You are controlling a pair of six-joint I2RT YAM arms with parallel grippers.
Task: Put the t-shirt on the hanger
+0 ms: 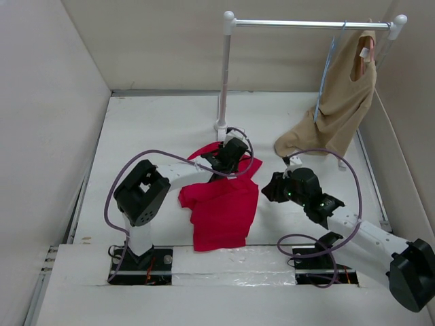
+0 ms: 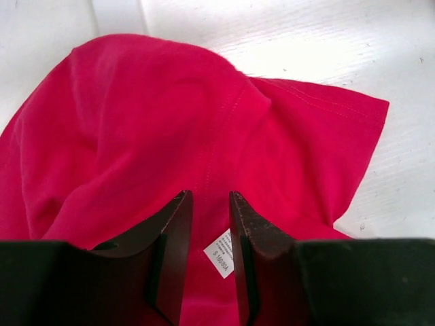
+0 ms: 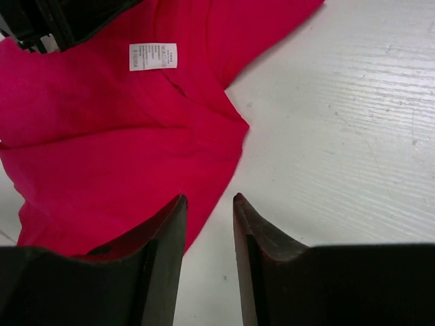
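Note:
The red t-shirt (image 1: 217, 217) lies folded and rumpled on the white floor, a white label (image 2: 218, 254) on it. My left gripper is over the shirt's upper part, open a little, with fabric below its fingertips. My right gripper is open just right of the shirt, above its edge and bare floor (image 3: 340, 170). A pale blue hanger (image 1: 325, 75) hangs from the rail (image 1: 299, 24) at the back right.
A beige garment (image 1: 346, 95) hangs at the rail's right end, its hem resting on the floor. The rail's left post (image 1: 224, 81) stands just behind the shirt. Walls close in the sides; the floor at the left is clear.

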